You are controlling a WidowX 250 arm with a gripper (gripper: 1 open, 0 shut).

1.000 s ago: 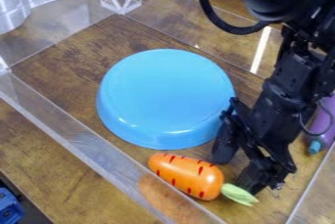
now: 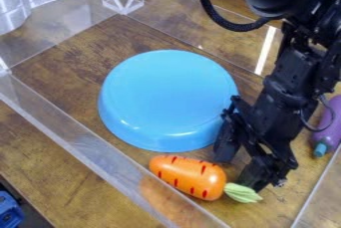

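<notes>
A toy carrot [image 2: 186, 175], orange with red marks and pale green leaves, lies at the lower middle of the camera view inside a clear-walled tray. My black gripper [image 2: 246, 162] is low, just behind and right of the carrot, near its leafy end. Its fingers are dark and overlap, so their opening is unclear, as is whether they touch the carrot. An upturned-looking blue round dish [image 2: 166, 98] sits left of my gripper, close to it.
A purple object [image 2: 328, 122] lies at the right edge, partly behind the arm. The clear tray wall [image 2: 67, 127] runs along the left and front. Bare wooden floor shows behind the blue dish.
The carrot's leafy end and my gripper have shifted very slightly; otherwise little differs.
</notes>
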